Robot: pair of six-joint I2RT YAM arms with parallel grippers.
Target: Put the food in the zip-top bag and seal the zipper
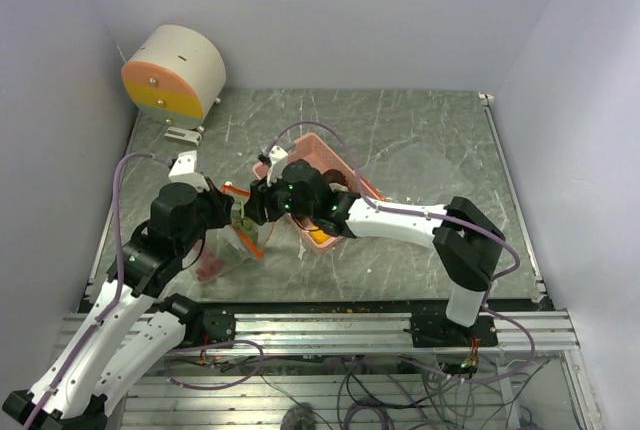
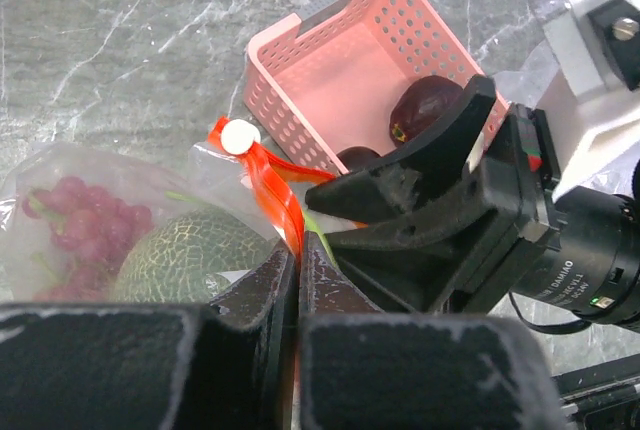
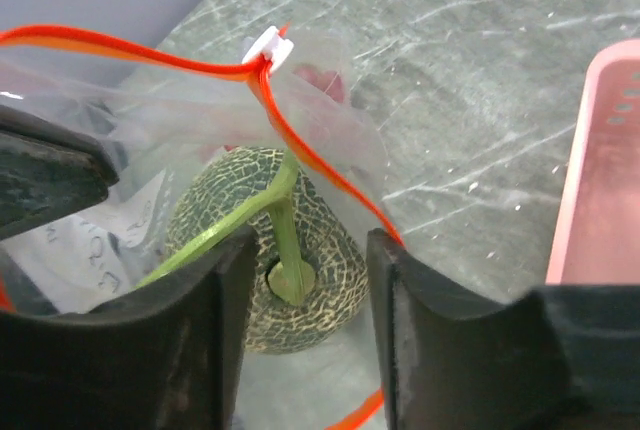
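The zip top bag (image 1: 225,250) holds grapes (image 2: 80,220) and a melon (image 2: 180,260); a green stem (image 3: 285,240) lies over the melon. Its orange zipper (image 2: 270,190) has a white slider (image 2: 240,136). My left gripper is shut on the bag's zipper edge. My right gripper (image 1: 262,198) is part open at the bag's mouth, beside the left one, its fingers near the zipper and stem; whether anything is between them is unclear.
A pink basket (image 2: 300,60) behind the right arm holds dark round food (image 2: 425,105) and something yellow (image 1: 320,233). A cream cylindrical object (image 1: 180,60) stands at the back left. The counter's back right is clear apart from clear plastic.
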